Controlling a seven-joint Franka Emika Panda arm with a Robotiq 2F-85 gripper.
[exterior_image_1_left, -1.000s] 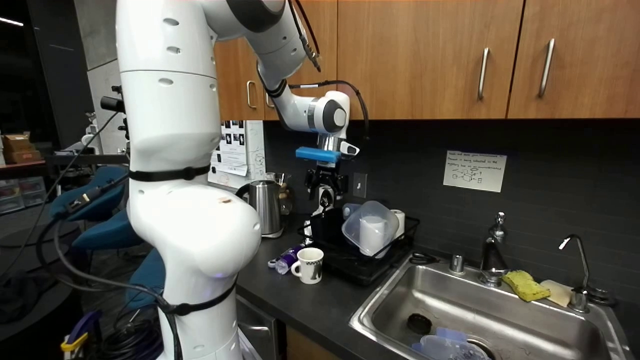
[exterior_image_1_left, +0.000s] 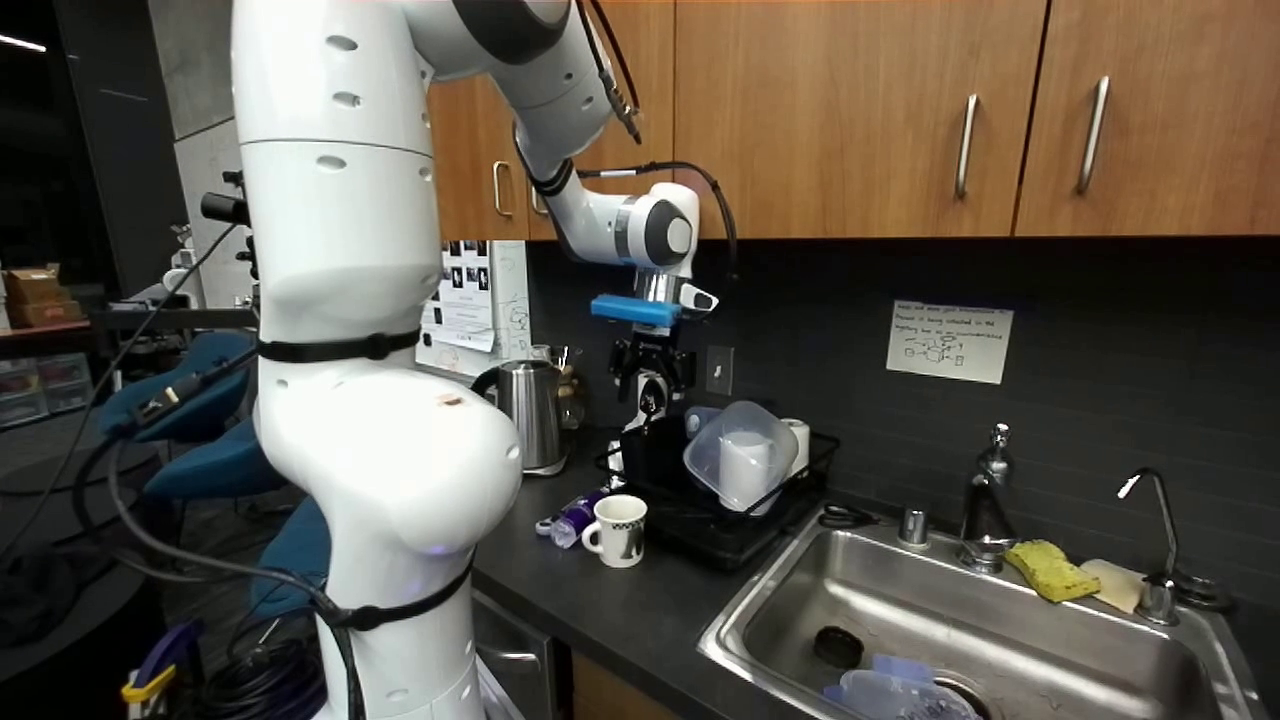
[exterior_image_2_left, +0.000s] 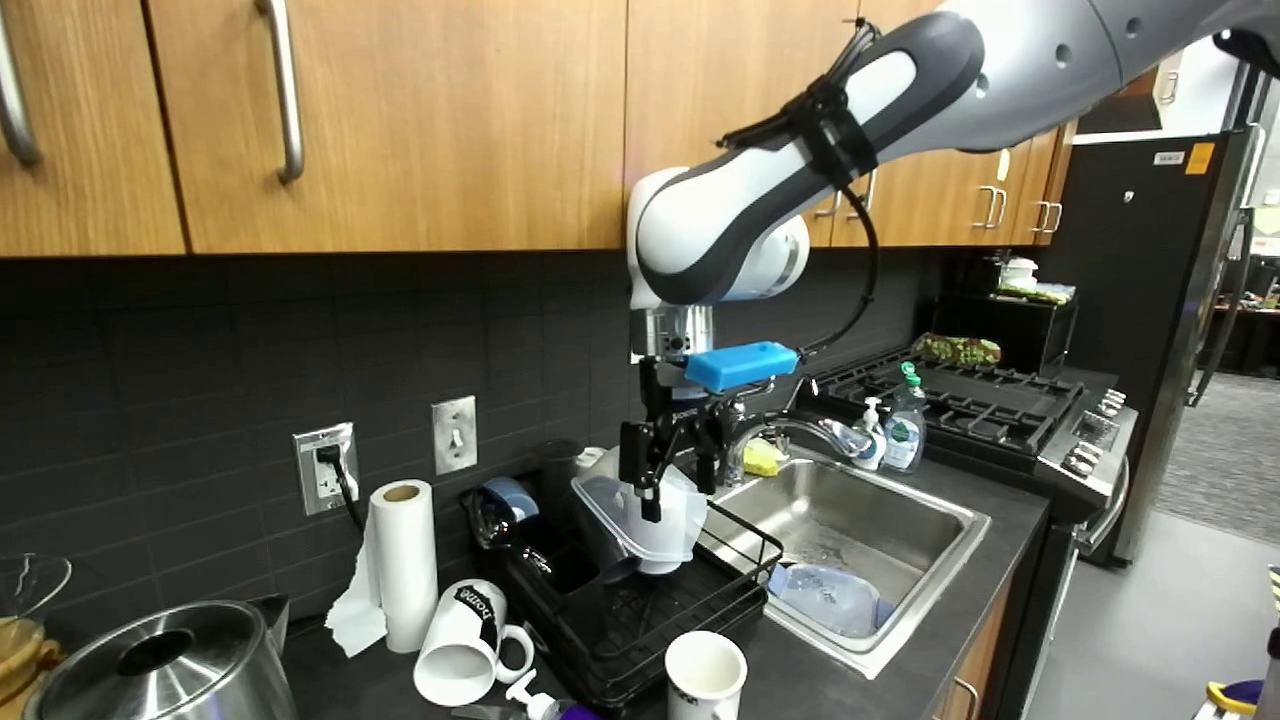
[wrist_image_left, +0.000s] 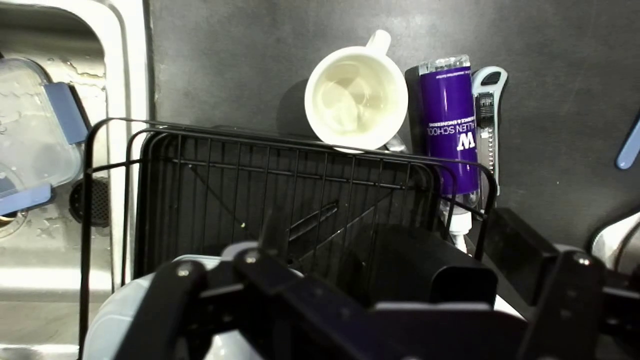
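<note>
Above the black dish rack (exterior_image_2_left: 672, 654) hangs my gripper (exterior_image_1_left: 654, 391), pointing down. It is open: its two fingers stand wide apart in the wrist view, with nothing visibly gripped. Below the gap is a black utensil holder (wrist_image_left: 414, 258) in the rack. A translucent plastic container (exterior_image_1_left: 768, 438) leans in the rack beside it. On the counter by the rack's edge stands an upright white mug (wrist_image_left: 355, 99), clear of the fingers. A purple bottle (wrist_image_left: 448, 126) lies on the counter next to that mug, alongside a box cutter (wrist_image_left: 489, 114).
The steel sink (exterior_image_1_left: 792, 600) holds a clear container (exterior_image_2_left: 834, 594). A second white mug (exterior_image_2_left: 462, 648) lies tipped near the paper towel roll (exterior_image_2_left: 404, 564); the kettle (exterior_image_2_left: 168, 666) is close by. Wooden cabinets (exterior_image_1_left: 852, 120) overhang the counter. A mug, a purple bottle and a box cutter lie on the counter in front of the rack.
</note>
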